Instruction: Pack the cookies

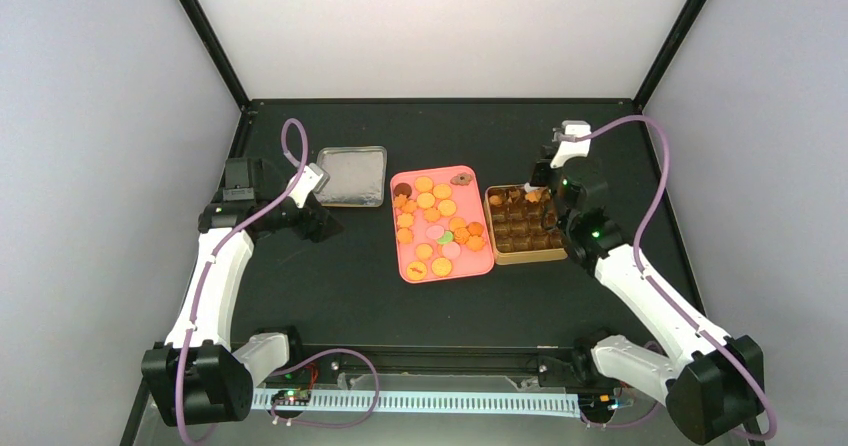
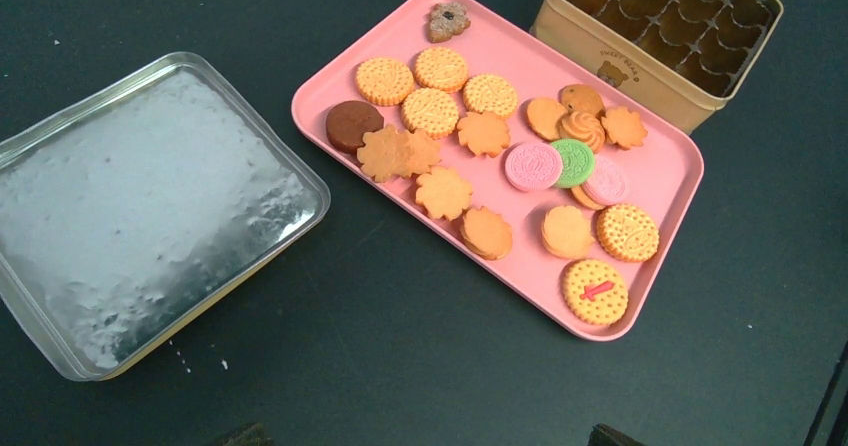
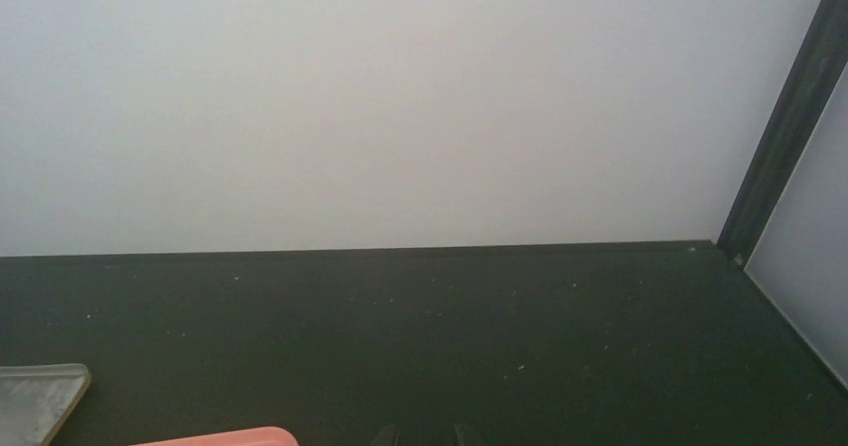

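Note:
Many cookies lie on a pink tray (image 2: 545, 291), among them round yellow ones, a chocolate one (image 2: 353, 126), a green one (image 2: 574, 162) and a pink one (image 2: 533, 166). To the right of the tray, the divided cookie tin (image 1: 523, 257) has several cookies (image 1: 514, 196) in its back compartments. My right gripper is over the tin's back right side, its fingertips (image 3: 386, 436) parted with nothing seen between them; the arm hides part of the tin. My left gripper stands wide open and empty, left of the tray.
A shallow, rectangular metal lid (image 1: 355, 177) with a clear rim lies at the back left. Bare black table (image 1: 420, 316) stretches in front of the tray and tin. A white wall stands behind.

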